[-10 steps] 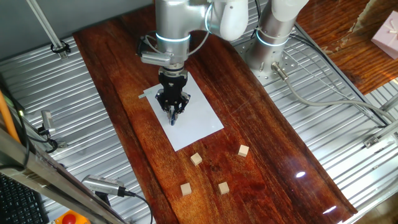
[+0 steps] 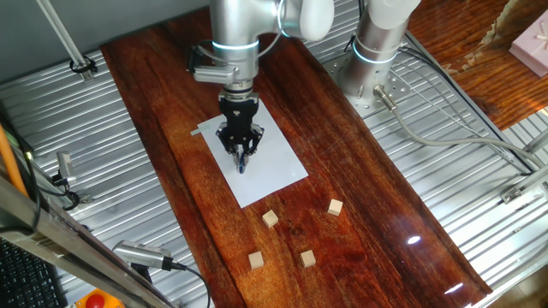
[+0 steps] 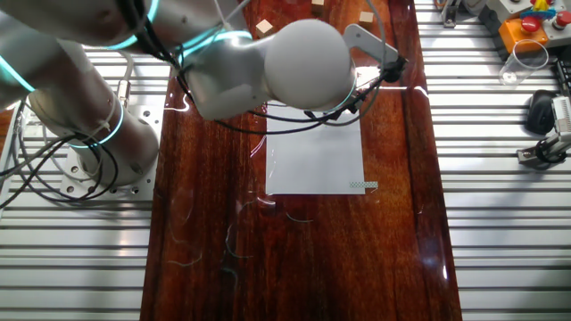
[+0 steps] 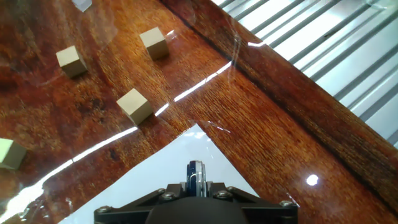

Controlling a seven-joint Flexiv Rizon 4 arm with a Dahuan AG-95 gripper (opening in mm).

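My gripper points down over a white sheet of paper (image 2: 272,170) lying on the wooden table. It is shut on a slim dark-blue and silver object (image 4: 196,172), pen-like in shape, though its lower end is hard to make out. Whether that end touches the paper cannot be told. No marks show on the visible part of the sheet. In exterior view 2 the arm covers the gripper and part of the paper (image 3: 314,165).
Several pale wooden cubes lie beyond the paper, among them a near cube (image 2: 271,218) and a right-hand cube (image 2: 335,207). A short patterned strip (image 3: 363,185) sits at one paper corner. Bare table (image 3: 294,259) stretches away on the base side.
Over the last second the gripper has shifted a little right across the paper, still shut on the slim object. Paper and cubes have stayed in place.
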